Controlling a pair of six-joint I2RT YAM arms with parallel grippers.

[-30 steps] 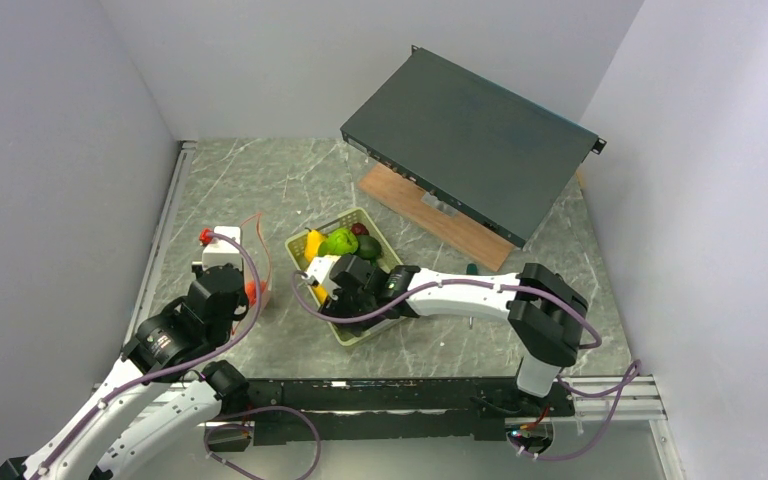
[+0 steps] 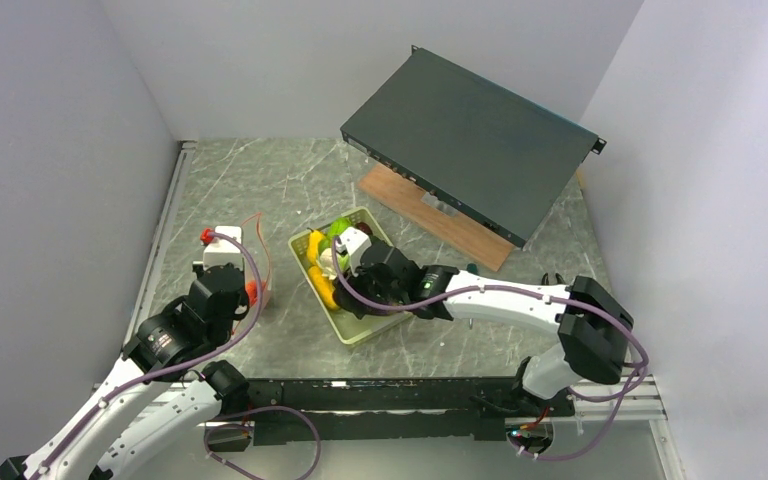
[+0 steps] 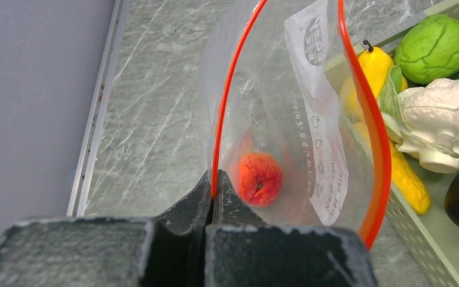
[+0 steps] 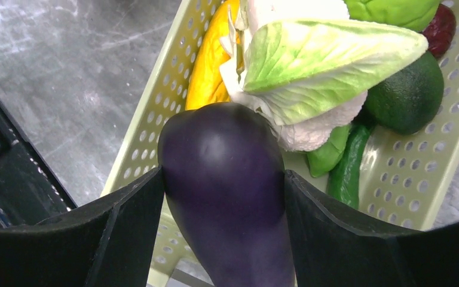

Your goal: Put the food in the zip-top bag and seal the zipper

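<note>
The clear zip bag (image 3: pixel 329 149) has an orange zipper rim and stands with its mouth spread. My left gripper is shut on the rim's near edge. A red-orange round food piece (image 3: pixel 260 179) lies inside the bag. A dark purple eggplant (image 4: pixel 221 137) is in the green basket (image 4: pixel 140 134), with my right gripper around it. Both right fingers (image 4: pixel 134 206) press against its sides. In the top view the right arm hides most of the eggplant.
The basket also holds a cauliflower (image 3: pixel 445 116), a green cabbage (image 3: pixel 436 48), yellow food (image 3: pixel 409 179) and an avocado (image 4: pixel 406 92). A dark flat box (image 2: pixel 475 140) overhangs the back right above a wooden board (image 2: pixel 440 220). Bare counter lies behind the bag.
My right gripper has shifted rightward over the basket, and the cauliflower has come into sight beside it. The left arm and bag stay put.
</note>
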